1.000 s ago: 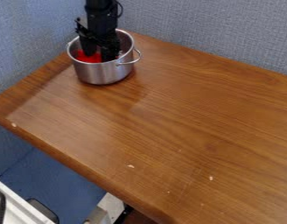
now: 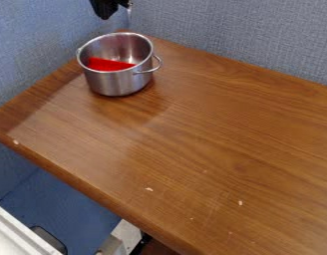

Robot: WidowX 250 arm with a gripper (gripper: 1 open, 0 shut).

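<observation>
A steel pot [image 2: 120, 82] with side handles stands at the far left corner of the wooden table, a red object [image 2: 108, 65] lying inside it. My black gripper [image 2: 107, 10] shows only as a dark piece at the top edge, above and apart from the pot; whether it is open or shut cannot be told.
The wooden table [image 2: 206, 149] is otherwise clear across the middle and right. Grey padded walls stand behind and at the left. A white frame [image 2: 20, 239] and some hardware sit below the table at the lower left.
My gripper has risen up out of the pot to the top edge of the view. The red object remains in the pot.
</observation>
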